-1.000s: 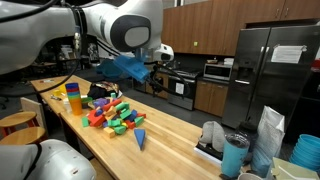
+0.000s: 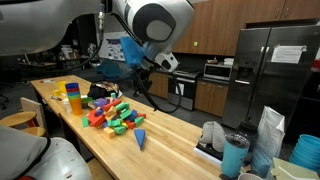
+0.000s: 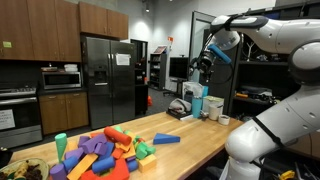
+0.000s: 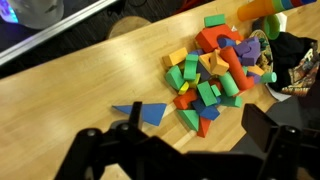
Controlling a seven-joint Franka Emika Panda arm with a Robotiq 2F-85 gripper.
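Note:
My gripper is open high above the wooden table, with nothing between its dark, widely spread fingers point(image 4: 262, 128). Beneath it in the wrist view lie a blue triangular block point(image 4: 150, 112), alone on bare wood, and a mixed pile of coloured blocks point(image 4: 215, 75) to its right. From exterior view 1 the blue triangle point(image 2: 140, 138) appears in front of the pile point(image 2: 118, 117). Exterior view 2 shows the pile point(image 3: 105, 155) near the camera and the blue triangle point(image 3: 166, 138) to its right. Nothing touches the gripper.
A stack of coloured cups point(image 2: 73, 98) stands by the pile, with a dark cloth-lined basket point(image 2: 103, 90) behind. Blue containers point(image 2: 235, 155) and a silver bag point(image 2: 268, 140) crowd the table's right side. Bare wood point(image 2: 180, 140) lies between.
In exterior view 1 my arm's wrist end has risen and swung slightly, with the gripper turning. Blocks and other table items look unmoved.

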